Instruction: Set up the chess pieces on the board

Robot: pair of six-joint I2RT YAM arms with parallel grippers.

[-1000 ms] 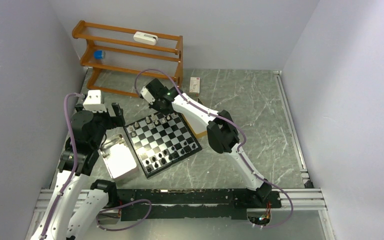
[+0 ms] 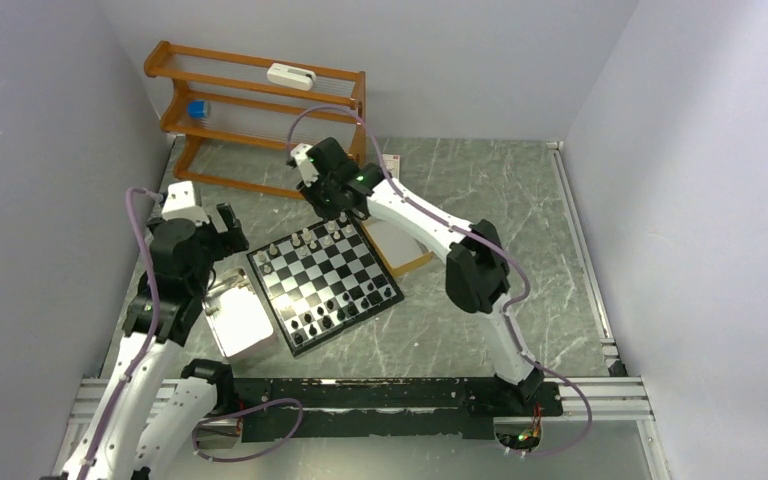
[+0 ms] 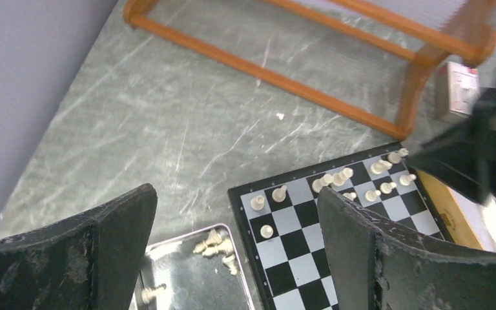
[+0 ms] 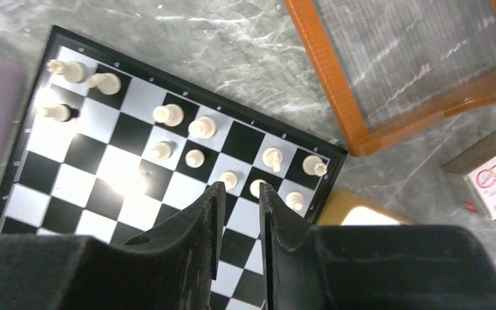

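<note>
The chessboard (image 2: 325,285) carries white pieces along its back side and black pieces along its front side, among them a white piece (image 4: 200,127) in the right wrist view. My right gripper is above the board's back-right area, fingers pointing down with a narrow gap and no piece visible between them. My left gripper hangs open over the left side, near the tray (image 2: 240,320), in which several loose white pieces (image 3: 213,242) lie.
A wooden shelf (image 2: 200,135) stands behind the board. A small box (image 4: 491,187) and a yellow-rimmed box (image 2: 410,262) sit right of the board. The table's far right side is clear.
My right arm has shifted right, and its gripper has moved slightly right from where it was over the board's back edge. The left arm's gripper has moved slightly down and to the left.
</note>
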